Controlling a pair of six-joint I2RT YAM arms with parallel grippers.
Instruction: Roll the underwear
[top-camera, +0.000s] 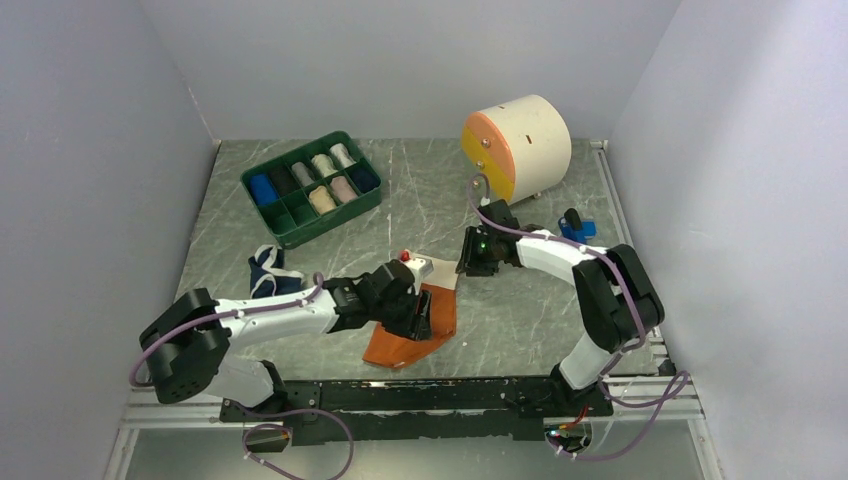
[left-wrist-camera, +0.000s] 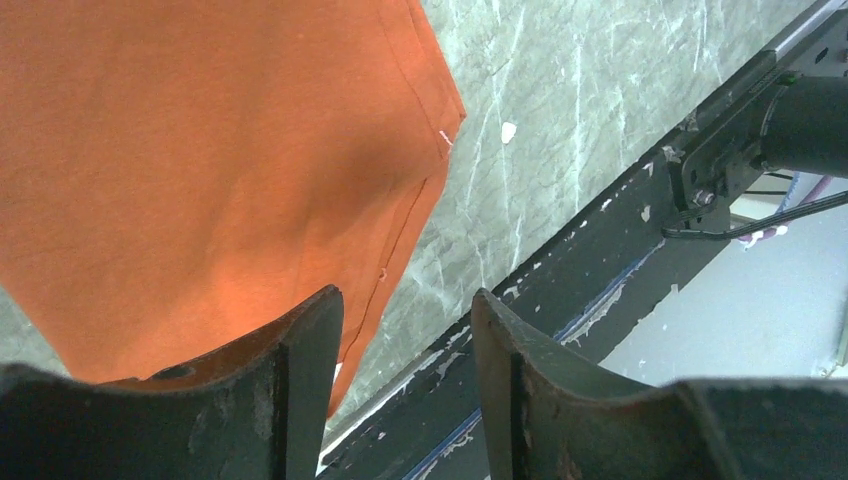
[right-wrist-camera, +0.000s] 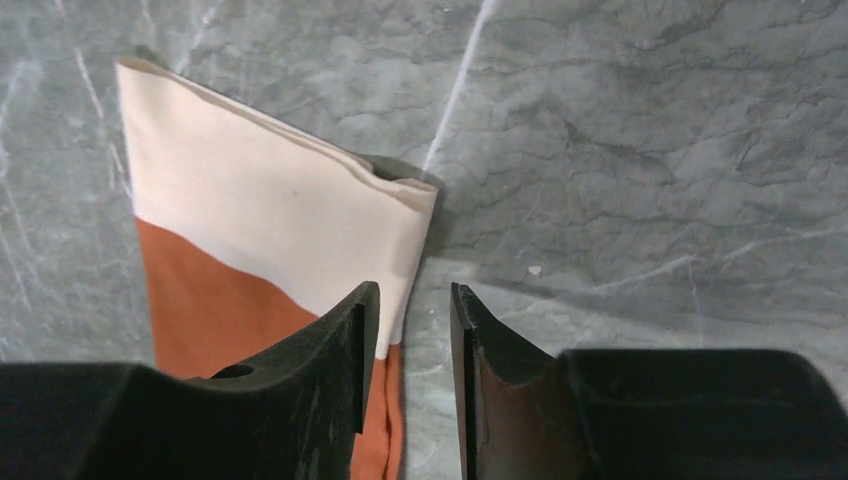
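Folded orange underwear (top-camera: 436, 318) with a cream band lies flat on the grey marbled table, near its front edge. Over its left part hovers my left gripper (top-camera: 424, 325), hiding some of it. In the left wrist view the orange cloth (left-wrist-camera: 220, 170) spreads below the fingers, which stand apart with nothing between them. My right gripper (top-camera: 470, 262) is just right of the band's far corner. In the right wrist view the cream band (right-wrist-camera: 290, 210) lies ahead and to the left of the right fingers (right-wrist-camera: 365, 350); they are open and the gap is empty.
A green divided box (top-camera: 310, 231) with several rolled cloths stands at the back left. A dark blue cloth with white trim (top-camera: 270, 270) lies at the left. A cream drum-shaped cabinet (top-camera: 540, 150) and a blue item (top-camera: 575, 230) are at the right.
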